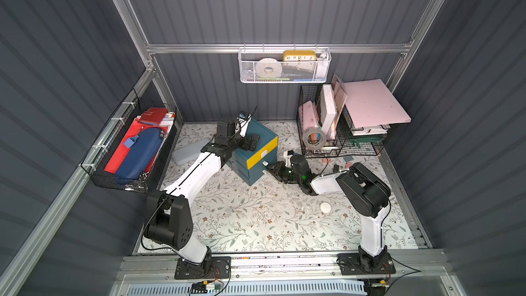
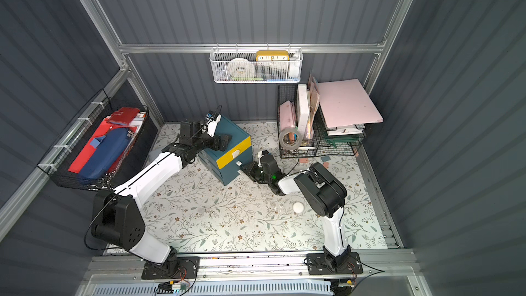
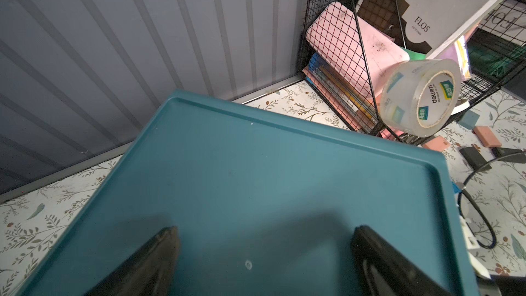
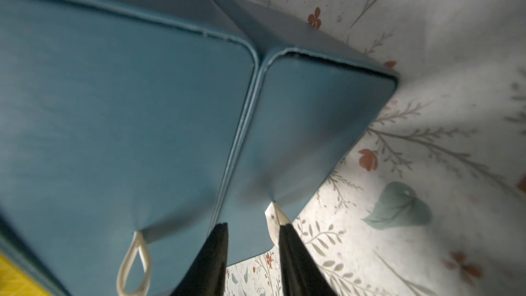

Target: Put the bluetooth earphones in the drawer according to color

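The blue-green drawer cabinet [image 1: 258,174] has a yellow top drawer [image 1: 256,159] and two teal drawers below, all pushed in. In the right wrist view, the middle drawer's white loop handle [image 4: 121,274] is left of my right gripper. The bottom handle [image 4: 272,222] appears just behind one of its fingertips; contact is unclear. These fingers [image 4: 211,257] are apart, with nothing held between them. Over the cabinet's top [image 3: 263,186], my left gripper is open and empty. A small white round object [image 1: 325,207] on the table may be an earphone case.
A black wire rack [image 1: 339,142] with books and a tape roll [image 1: 314,138] stands at the back right. Small blocks [image 3: 487,137] and a cable lie beside it. A wire basket [image 1: 137,148] hangs at the left. The front table is clear.
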